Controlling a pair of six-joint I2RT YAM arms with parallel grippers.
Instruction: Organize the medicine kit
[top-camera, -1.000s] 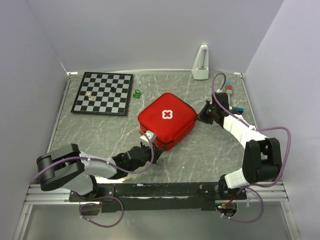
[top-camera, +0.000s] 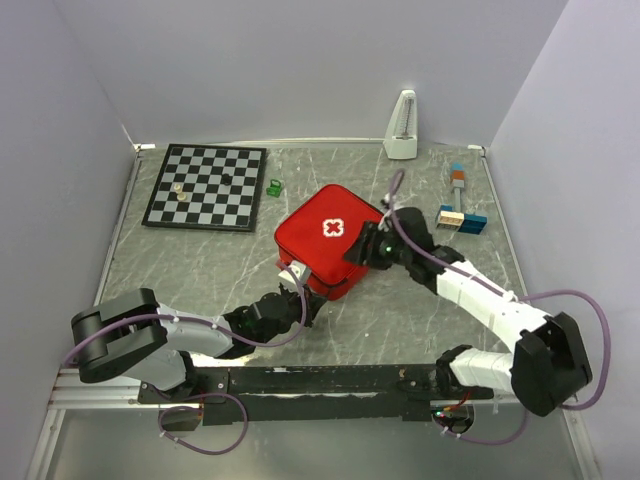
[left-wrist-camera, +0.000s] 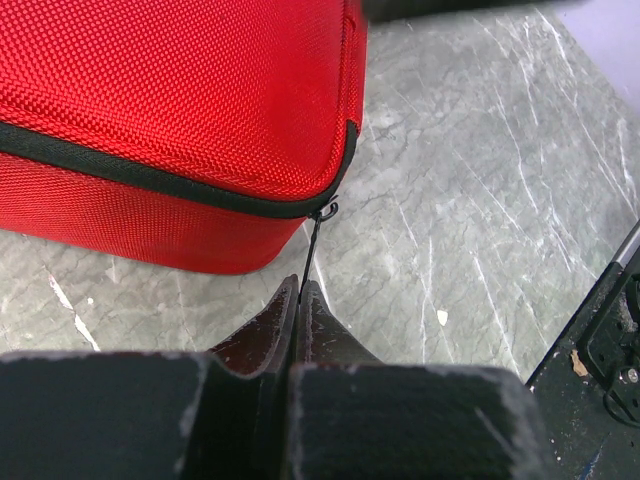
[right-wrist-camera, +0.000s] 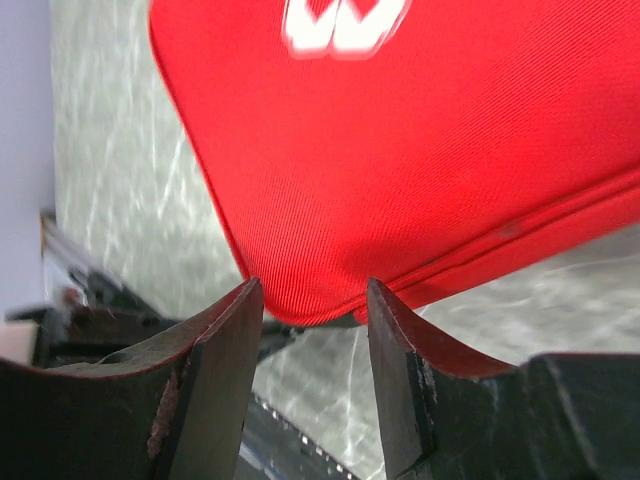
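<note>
The red medicine kit (top-camera: 318, 228), a soft case with a white cross on its lid, lies closed in the middle of the table. In the left wrist view, a thin black zipper pull (left-wrist-camera: 312, 250) runs from the kit's corner down to my left gripper, whose fingertips are shut on its end. My right gripper (top-camera: 358, 252) is above the kit's right side, open and empty. From the right wrist view, the lid (right-wrist-camera: 400, 170) lies beyond its spread fingers (right-wrist-camera: 232, 320). The kit's contents are hidden.
A checkered board (top-camera: 205, 187) lies at the back left, with a small green object (top-camera: 274, 188) beside it. A white metronome (top-camera: 402, 125) stands at the back; small blue and tan items (top-camera: 462, 218) sit at right. The front right table is clear.
My right gripper has opened, left the kit's right corner and swung left over its front right side. That corner has settled slightly. My left arm is nearly still.
</note>
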